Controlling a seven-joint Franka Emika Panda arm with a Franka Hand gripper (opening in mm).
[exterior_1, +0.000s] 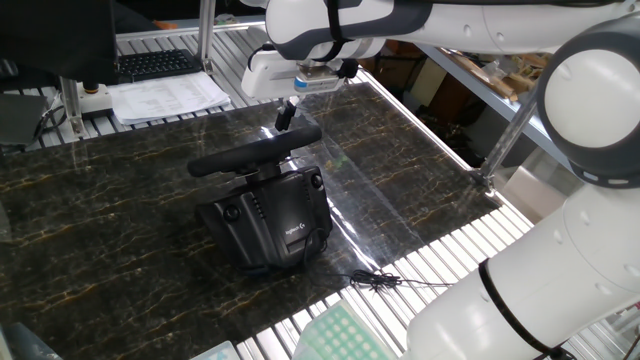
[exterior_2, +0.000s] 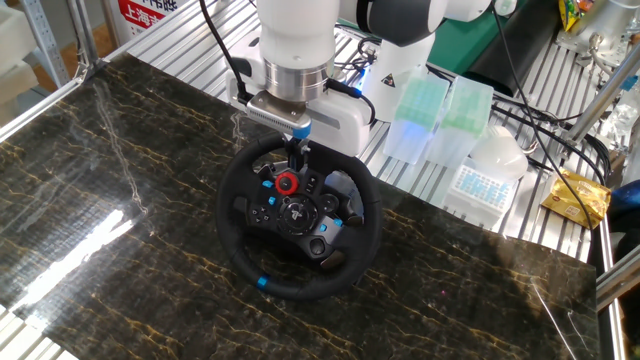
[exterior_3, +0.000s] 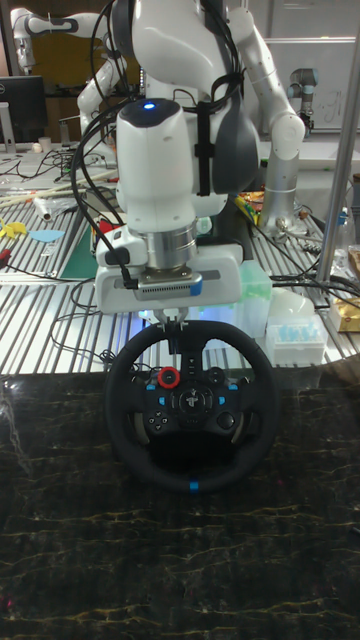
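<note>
A black steering wheel with blue-marked buttons and a red dial faces exterior views 2 and 3. Its black base rests on the dark marbled table top, seen from behind in exterior view 1. My gripper points down at the top part of the wheel, near the red dial. In exterior view 3 the gripper's dark fingers overlap the upper rim, just above the dial. Its black fingers look close together; their tips are partly hidden or blend into the wheel, so contact is unclear.
A cable trails from the wheel base onto the slatted metal bench. Translucent boxes and a white tip rack stand beside the arm's base. Papers and a keyboard lie beyond. The marbled table top is clear around the wheel.
</note>
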